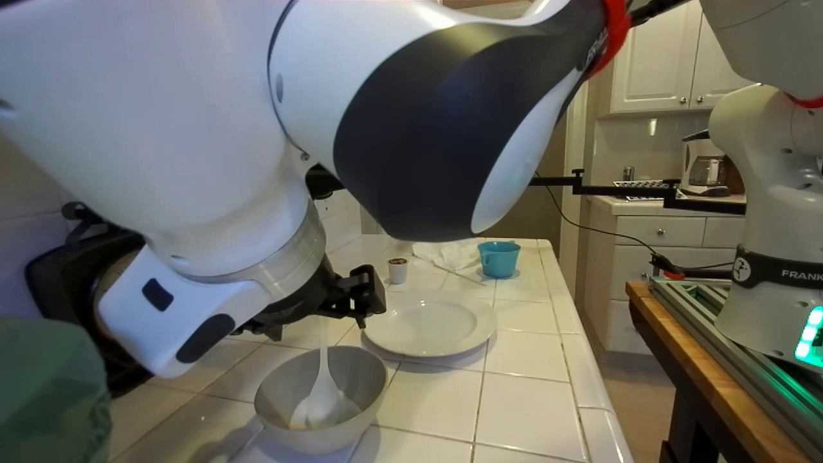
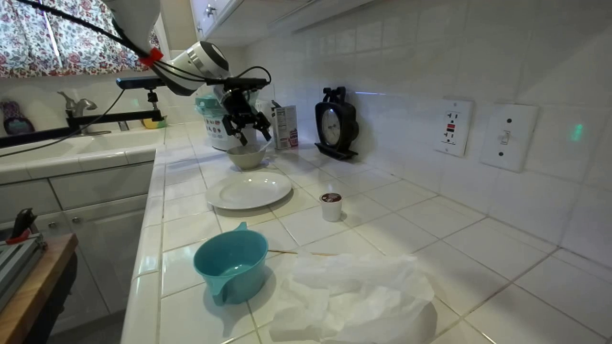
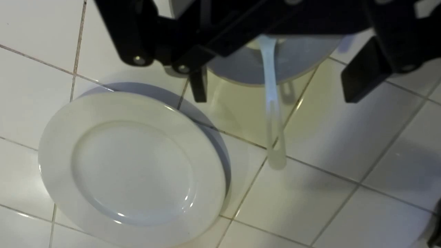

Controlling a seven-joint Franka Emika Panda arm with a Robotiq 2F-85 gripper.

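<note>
A white spoon [image 1: 325,395] leans in a grey bowl [image 1: 270,401], its bowl end down inside and its handle rising over the rim. From the wrist, the spoon's slotted handle [image 3: 271,97] shows between and below my spread fingers, and part of the bowl [image 3: 304,62] is covered by the gripper body. My gripper is open, nothing held between its fingers. In exterior view 2 the gripper [image 2: 247,133] hangs just above the bowl [image 2: 246,157]. A white plate [image 3: 132,173] lies on the tiles beside the bowl.
Beyond the plate stand a small white cup [image 2: 331,209], a teal measuring cup [image 2: 232,266] and crumpled white paper [image 2: 355,298]. A black scale [image 2: 335,126], a box [image 2: 285,126] and a white canister with teal lid [image 2: 216,129] line the wall side. Tiles between plate and wall hold the small white cup.
</note>
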